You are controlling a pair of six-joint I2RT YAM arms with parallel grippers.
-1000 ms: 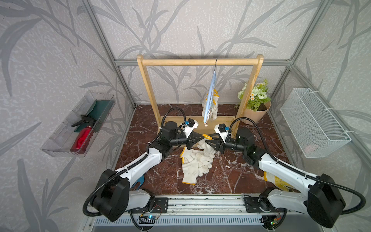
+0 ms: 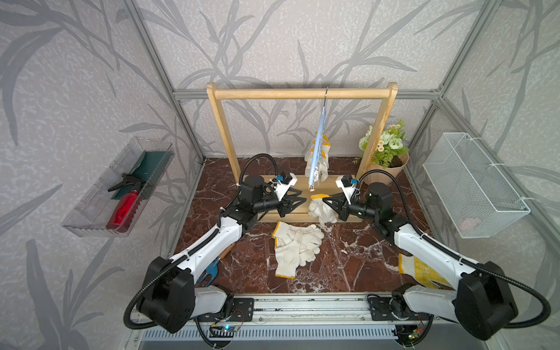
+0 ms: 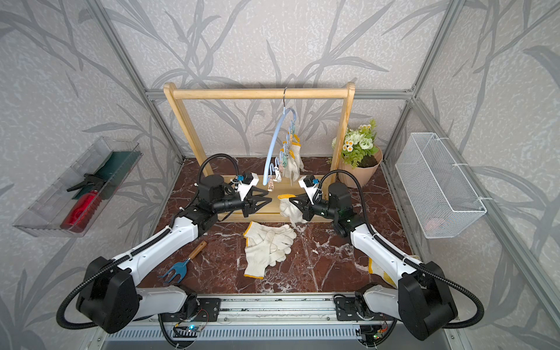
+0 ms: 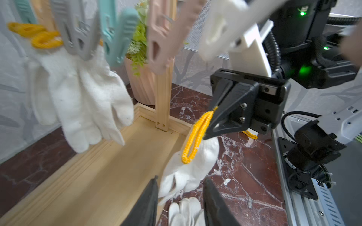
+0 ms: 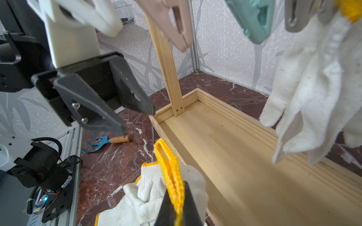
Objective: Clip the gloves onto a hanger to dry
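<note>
A white glove (image 4: 181, 173) with a yellow cuff hangs from my right gripper, which is shut on the cuff's edge. In the right wrist view its yellow cuff (image 5: 169, 169) stands up between the fingers. To the left of it my left gripper is open with nothing between its fingers. The blue hanger (image 3: 272, 145) hangs from the wooden rack, seen nearly end-on, with a row of pastel clips (image 4: 116, 33) above both grippers. At its far end, white gloves (image 4: 79, 86) hang clipped. More white gloves (image 2: 294, 245) lie on the table.
The wooden rack's bar (image 2: 268, 94) spans the back above its base tray (image 5: 226, 150). A flowerpot (image 3: 361, 169) stands at the right, and a blue hand fork (image 3: 178, 268) lies front left. Baskets hang on both side walls.
My left gripper has opened and drawn back left from the glove's cuff. The right gripper still holds the glove and has shifted slightly toward the rack.
</note>
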